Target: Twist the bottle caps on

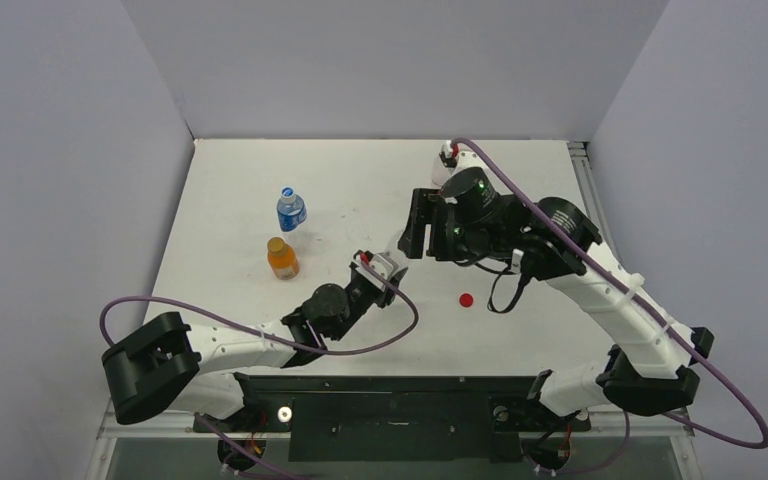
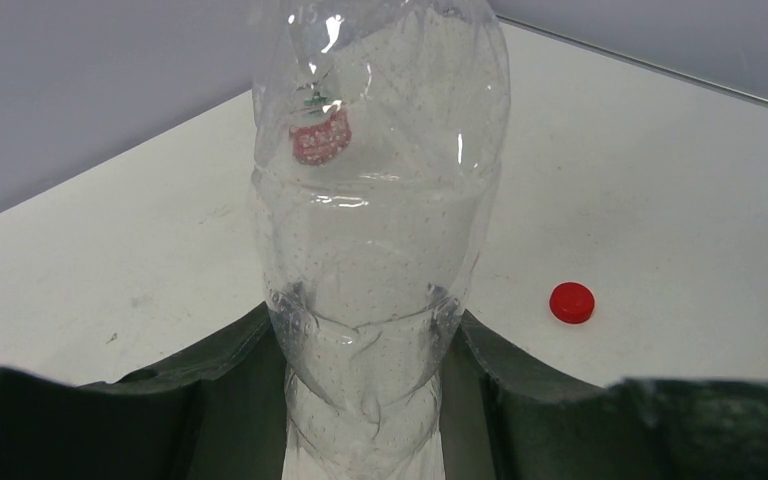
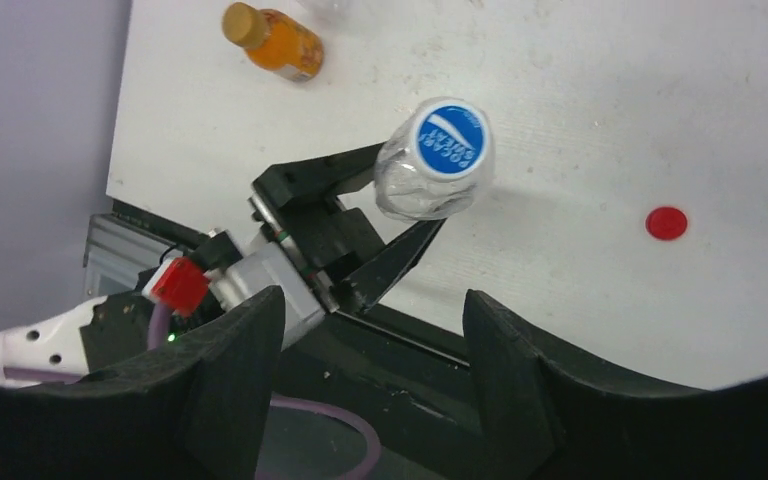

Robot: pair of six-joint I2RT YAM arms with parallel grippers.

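A clear bottle (image 2: pixel 380 230) is held by my left gripper, shut around its body, above the table. On its mouth sits a white cap with a blue top (image 3: pixel 451 138), seen from above in the right wrist view. My right gripper stands open, apart from the cap, with nothing between its fingers. A loose red cap (image 3: pixel 667 223) lies flat on the table. An orange bottle (image 1: pixel 282 260) with a yellow cap and a clear blue-labelled bottle (image 1: pixel 291 210) with a blue cap are at the left.
A partly hidden bottle (image 1: pixel 441 172) stands at the back, behind my right arm (image 1: pixel 620 305). The white table (image 1: pixel 230 185) has free room at the back left and around the red cap.
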